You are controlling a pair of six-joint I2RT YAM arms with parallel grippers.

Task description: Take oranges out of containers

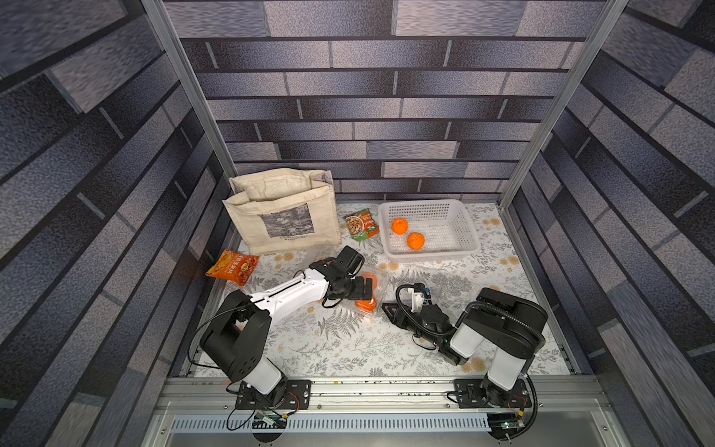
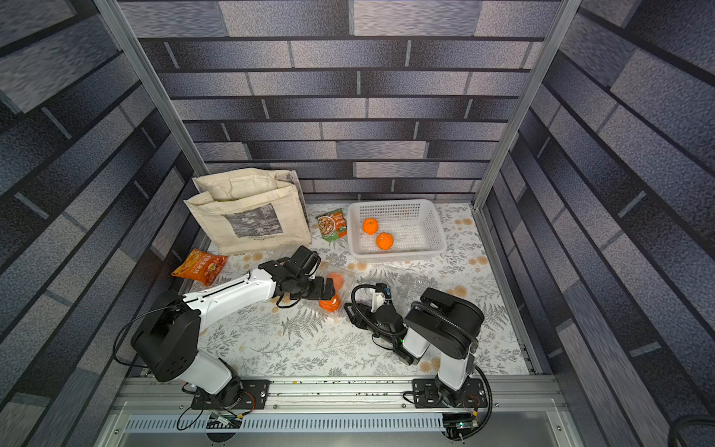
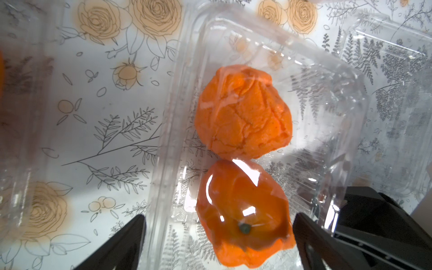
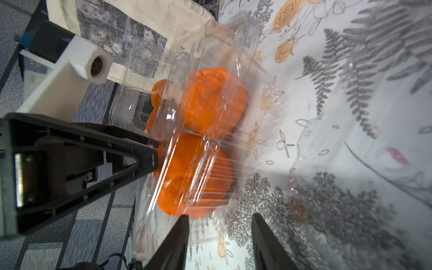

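Observation:
A clear plastic container (image 3: 335,144) holds two oranges, one wrinkled (image 3: 243,108) and one glossy (image 3: 243,211) nearer the camera, in the left wrist view. My left gripper stands open over it, fingers either side of the glossy orange. My right gripper is beside the container's side, part open, with no object clearly between its fingertips. A second container with oranges shows behind in the right wrist view. Two more oranges (image 1: 415,240) lie in the white basket (image 1: 465,227).
A cream tote bag (image 1: 279,193) stands back left, an orange snack packet (image 1: 231,266) at far left, a green-orange packet (image 1: 361,223) beside the basket. An empty clear tray (image 3: 396,117) lies right of the oranges' container.

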